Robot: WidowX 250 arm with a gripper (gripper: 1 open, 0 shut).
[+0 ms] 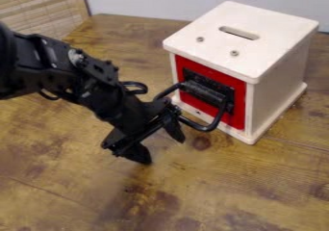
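Observation:
A black robot arm reaches in from the left, its gripper (158,144) low over the wooden table, left of and in front of a white box (274,86) with a red front panel (240,118). The gripper's fingers point down and toward the box; whether they are open or shut is hard to make out. A dark plate on the panel carries a black handle (221,113) that sticks out toward the arm, near the upper finger. I cannot tell whether they touch. The box top has a slot and two round metal fittings.
The wooden table (244,192) is bare in front of the box and at the lower left. A pale wall runs behind, with a light slatted panel (38,4) at the back left.

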